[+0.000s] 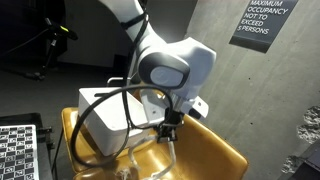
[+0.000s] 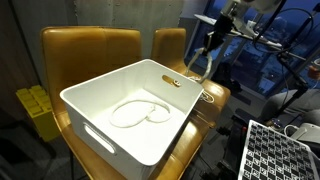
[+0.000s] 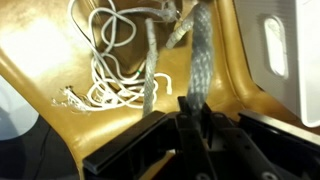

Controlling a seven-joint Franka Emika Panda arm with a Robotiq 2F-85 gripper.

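A thick white rope hangs from my gripper, which is shut on it above the chair seat. In the wrist view the rope runs up between the fingers and away from them. Beneath lies a tangle of thinner white cord on the tan seat. Seen from the second exterior view, the hanging rope drops toward a chair to the right of the white box. Inside that box rests a loop of white rope, flat on its floor.
Tan chairs stand in a row against the wall, carrying the box. A checkerboard-like panel lies at the lower right, and yellow bins stand at the far left.
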